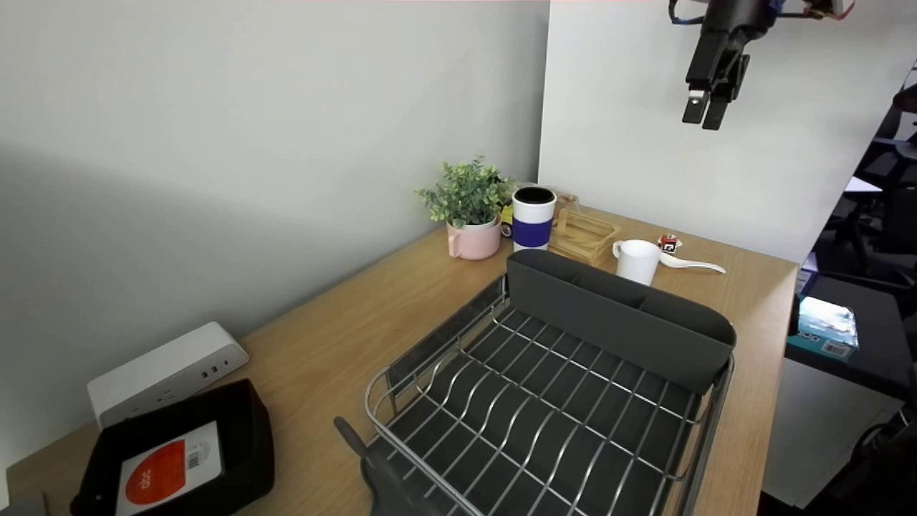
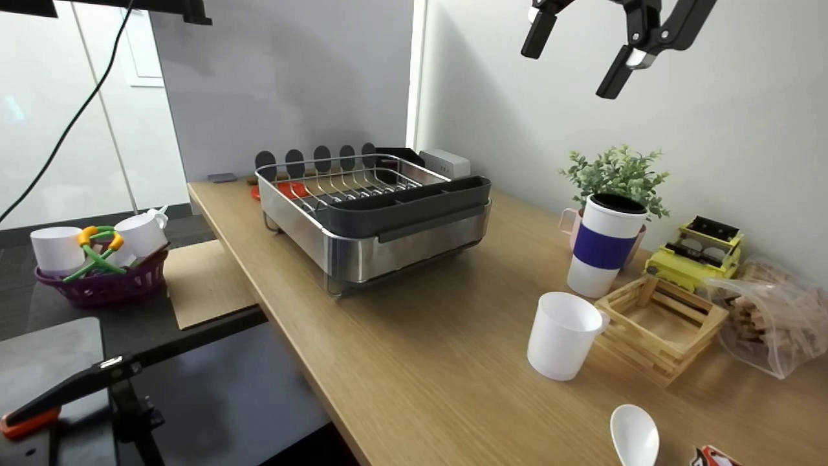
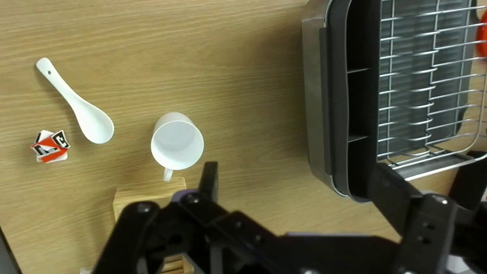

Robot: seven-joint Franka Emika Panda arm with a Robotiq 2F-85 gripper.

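High over the table, my gripper [image 2: 572, 76] hangs open, its two fingers wide apart and nothing between them. Below it in the wrist view, a white mug [image 3: 177, 144] stands upright with its handle toward a wooden crate [image 3: 150, 191]. A white spoon [image 3: 82, 107] lies flat on the table beside the mug. Past the spoon is a small red, black and white item [image 3: 51, 147]. The dish rack [image 2: 299, 225] stands apart from the mug, with a dark divided caddy [image 2: 419, 208] along its near side; the caddy's compartments look empty.
A white tumbler with a purple band [image 2: 601, 247] stands by the potted plant [image 2: 617, 177] along the wall. A yellow toy [image 2: 695, 252] and a clear bag [image 2: 776, 318] sit behind the crate. A black tray [image 1: 249, 438] lies beyond the rack. Wood between mug and rack is bare.
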